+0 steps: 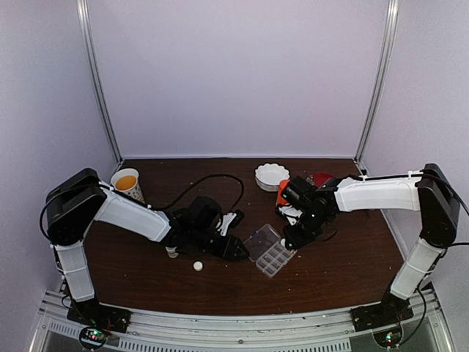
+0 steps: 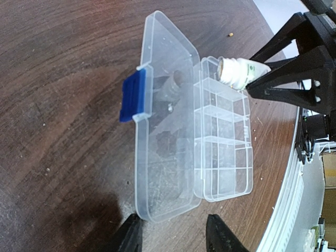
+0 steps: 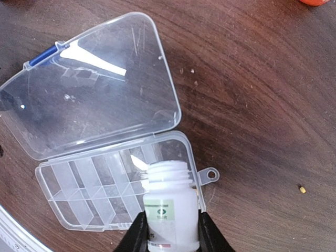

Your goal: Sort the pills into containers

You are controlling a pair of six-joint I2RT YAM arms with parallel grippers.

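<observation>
A clear plastic pill organizer (image 3: 100, 199) lies on the dark table, its lid (image 3: 105, 94) folded open. My right gripper is shut on a white bottle (image 3: 170, 210) with a green label. The uncapped bottle is tipped nearly flat in the left wrist view, its mouth (image 2: 221, 70) over the organizer's end compartments. Whether pills are inside the bottle cannot be seen. Close to the lid's near corner, my left gripper stands open, with nothing clearly held between its fingers. In the top view the organizer (image 1: 275, 258) sits between both grippers.
A white cap (image 1: 198, 266) and a small bottle (image 1: 172, 252) lie near the left arm. Behind stand a patterned cup (image 1: 127, 183), a white scalloped bowl (image 1: 271, 175) and an orange object (image 1: 281, 192). A small yellowish bit (image 3: 302, 189) lies loose. The front of the table is mostly free.
</observation>
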